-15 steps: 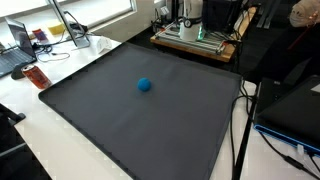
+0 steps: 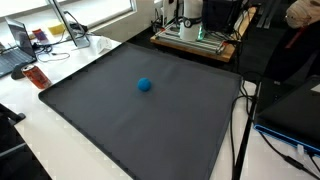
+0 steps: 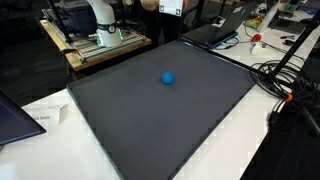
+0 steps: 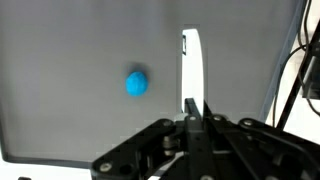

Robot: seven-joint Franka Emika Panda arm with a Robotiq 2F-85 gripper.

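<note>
A small round blue object [image 4: 136, 84] lies on the dark grey mat [image 4: 80, 130], left of my gripper in the wrist view. It also shows as a blue spot [image 2: 144, 85] in exterior view 1 and as a blue dot [image 3: 167, 77] in exterior view 2. My gripper points down over the mat, shut on a long white piece [image 4: 192, 75] with a small dark mark near its far end. What exactly this piece is, I cannot tell. The gripper's fingers are not clearly visible in the exterior views.
A red can [image 2: 37, 77] stands on the white table left of the mat, near a laptop [image 2: 15, 50]. Black cables [image 3: 288, 85] run beside the mat. Apart from the blue object, the mat is bare.
</note>
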